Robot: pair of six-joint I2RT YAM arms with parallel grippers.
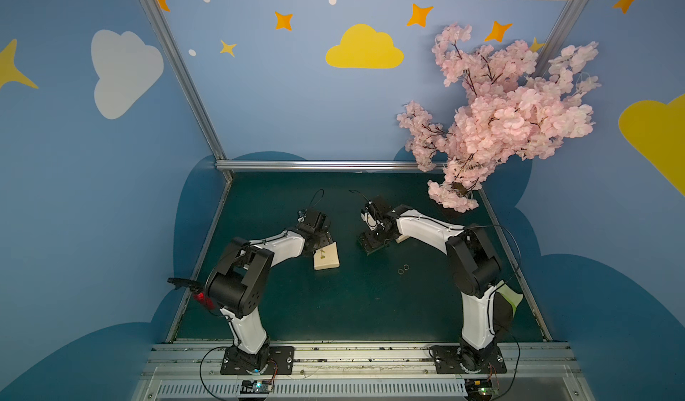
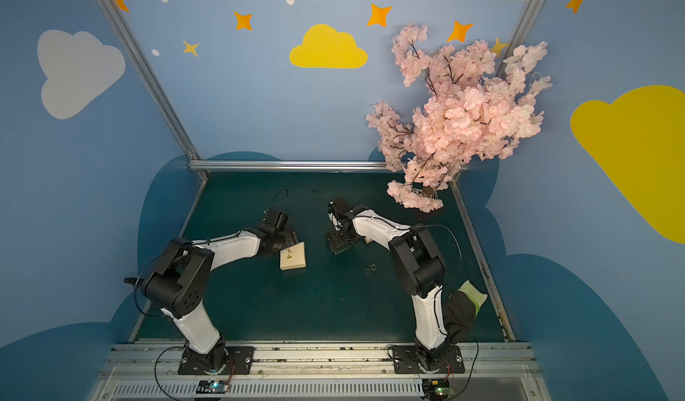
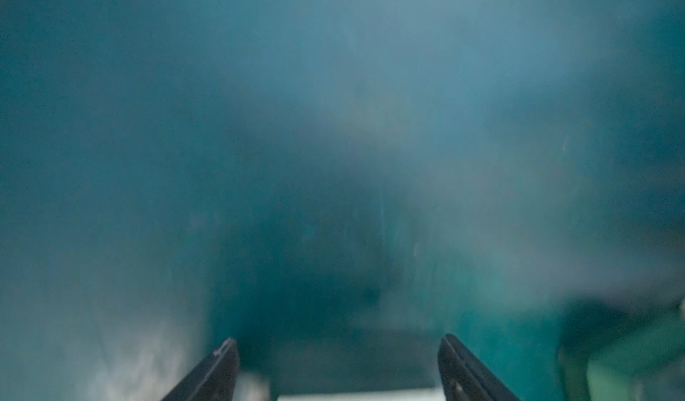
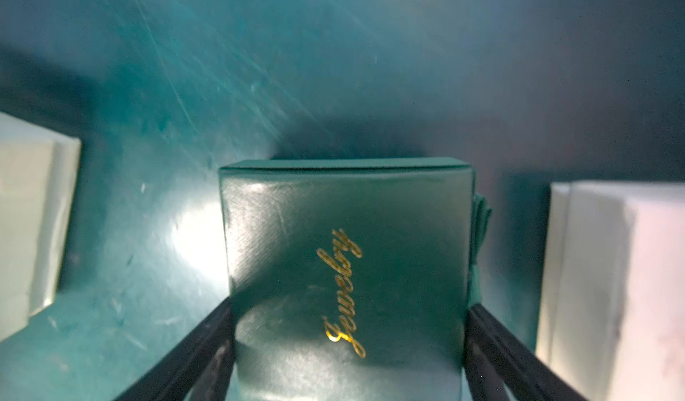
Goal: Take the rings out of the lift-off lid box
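A dark green box marked "Jewelry point(image 4: 348, 258)" is held between the fingertips of my right gripper. A cream box point(image 1: 326, 257) with something small on top sits just below my left gripper point(image 1: 319, 238); in the left wrist view the fingers point(image 3: 210, 376) are apart over bare green table, with a white edge at the bottom. Another cream box point(image 4: 617, 272) stands right of the green one, partly hidden by my right arm in the top views. Two small rings point(image 1: 403, 268) lie on the table front-right of the boxes.
Pink blossom branches point(image 1: 499, 122) overhang the back right. A dark and light-green object point(image 2: 471, 297) lies at the right edge near the arm base. The table point(image 1: 364, 304) is clear at the front middle and back left.
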